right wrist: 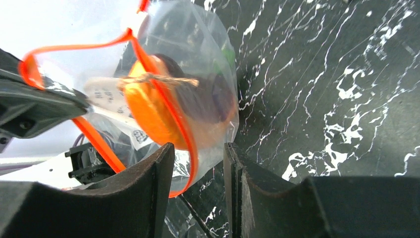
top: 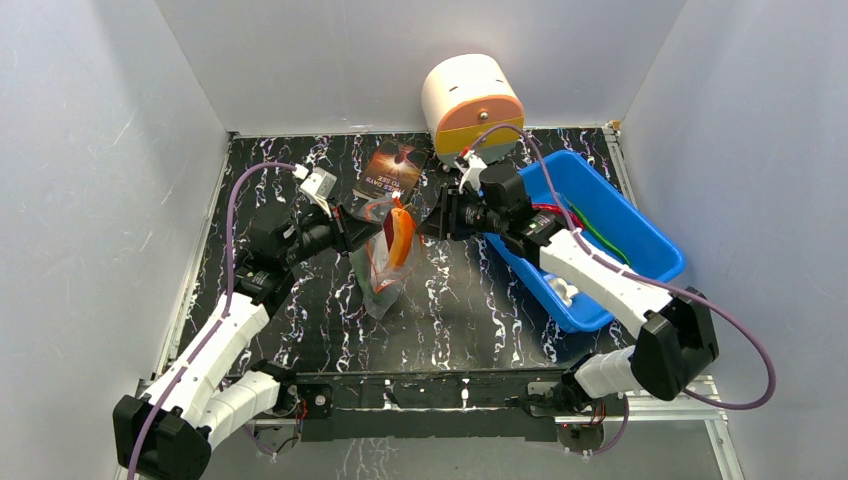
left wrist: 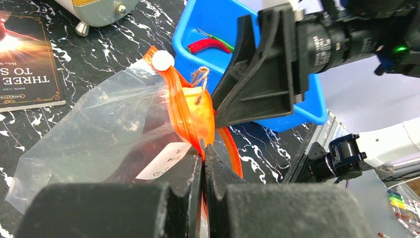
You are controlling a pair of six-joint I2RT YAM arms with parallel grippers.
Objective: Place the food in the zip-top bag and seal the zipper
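Note:
The clear zip top bag (top: 385, 280) with orange zipper edges holds orange food (top: 400, 238) and something dark red. My left gripper is shut on the bag's orange edge, keeping it upright. In the left wrist view the orange zipper (left wrist: 181, 114) bulges open around the food, with a twine stem on top. My right gripper is part open beside the bag's mouth, its near finger close to the orange strip (right wrist: 188, 134); nothing clearly sits between its fingers.
A blue bin (top: 650, 250) with peppers and other items stands at the right. A book (top: 390, 168) lies behind the bag, and a cream cabinet (top: 460, 85) stands at the back. The front middle of the counter is clear.

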